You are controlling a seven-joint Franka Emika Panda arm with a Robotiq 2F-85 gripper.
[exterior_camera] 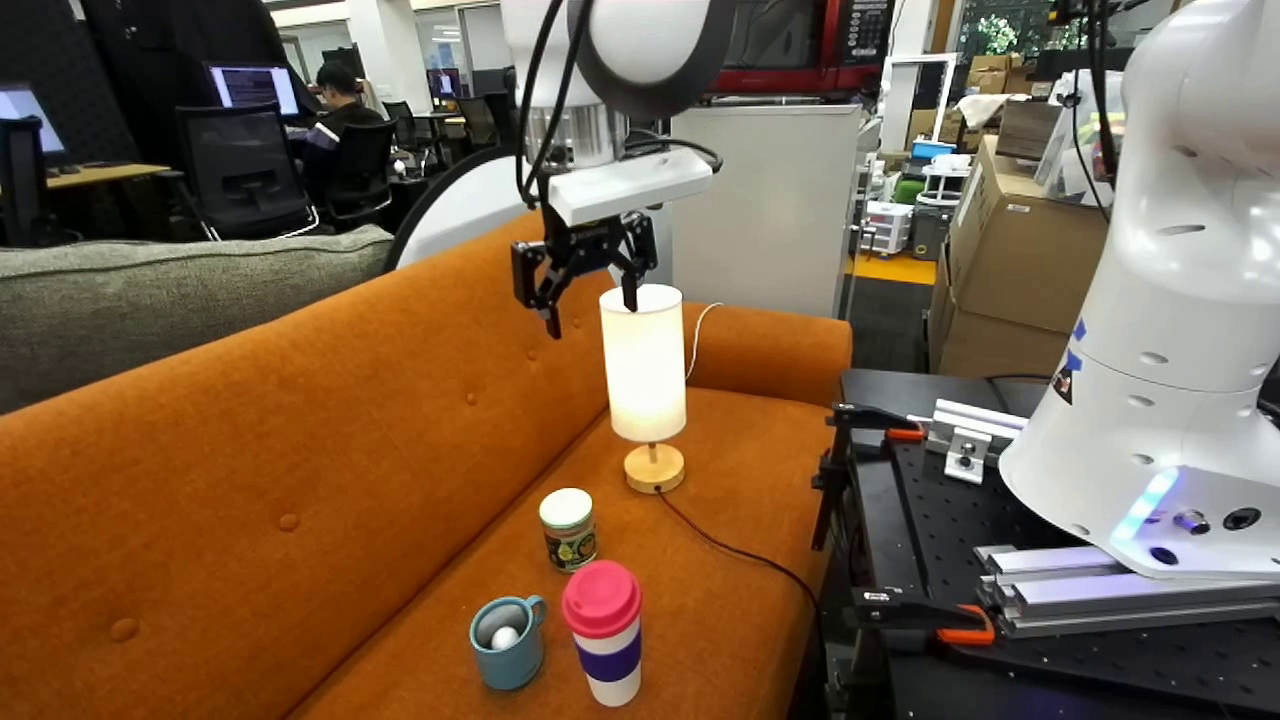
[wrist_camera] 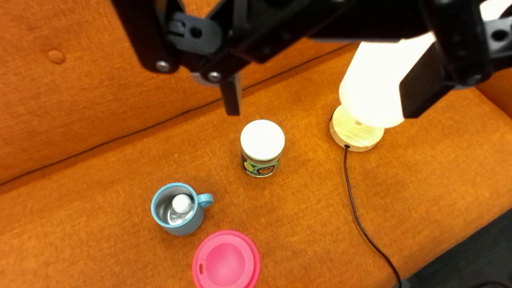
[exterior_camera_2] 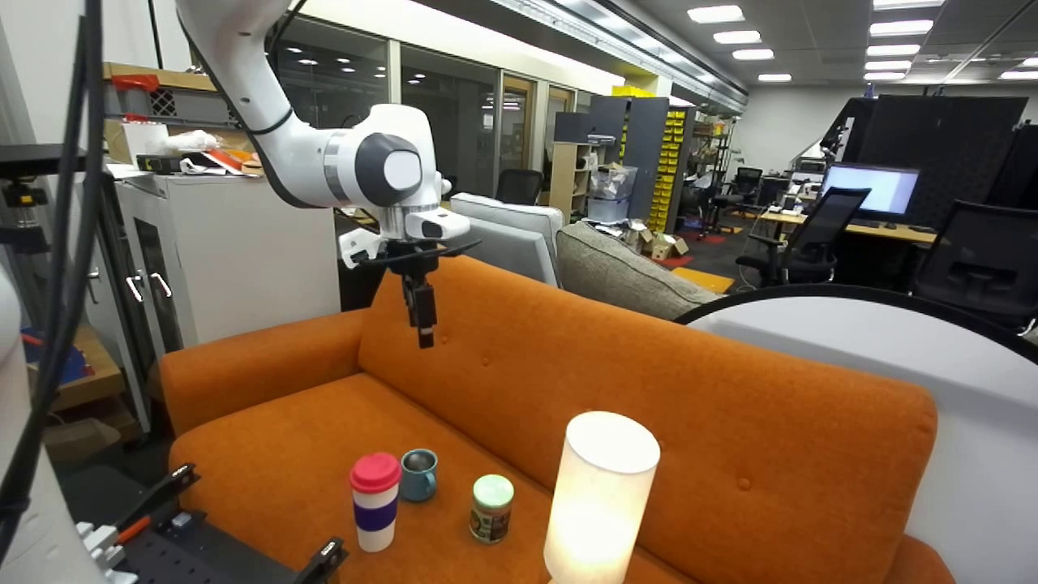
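Observation:
My gripper (exterior_camera: 594, 314) hangs open and empty in the air above the couch seat. In the wrist view its fingers (wrist_camera: 231, 96) stand wide apart. Below it on the seat is a jar (wrist_camera: 261, 165) with a pale lid. A blue mug (wrist_camera: 178, 211) with a round white object (wrist_camera: 182, 203) inside stands beside the jar. The travel cup (exterior_camera: 606, 636), white with a purple band and a pink lid, stands upright near the mug. A lit table lamp (exterior_camera: 644, 372) on a round wooden base stands at the far end of the seat.
An orange couch backrest (exterior_camera_2: 623, 360) rises behind the objects. From the lamp base a dark cord (exterior_camera: 744, 554) runs over the seat's front edge. The robot's black mounting table (exterior_camera: 888, 516), with clamps, borders the seat. Much of the seat (exterior_camera_2: 282, 438) is bare.

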